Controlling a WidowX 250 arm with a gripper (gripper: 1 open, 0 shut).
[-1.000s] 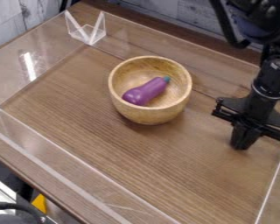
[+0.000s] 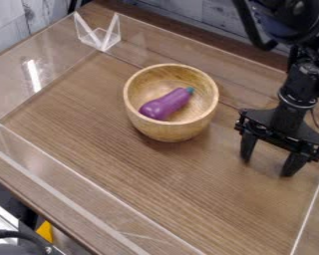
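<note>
My black gripper (image 2: 275, 144) hangs low over the bare table at the right, its fingers standing apart, open, with nothing visible between them. To its left, apart from it, a tan wooden bowl (image 2: 190, 126) holds a purple eggplant-like object (image 2: 162, 109) with a green tip, lying at a slant.
The wooden table (image 2: 136, 199) is largely clear in front and to the left. A clear plastic corner piece stands at the back left. A small yellow item (image 2: 44, 231) lies beyond the table's lower-left edge.
The gripper has moved a little to the left and toward the front. The bowl and the purple object look unmoved.
</note>
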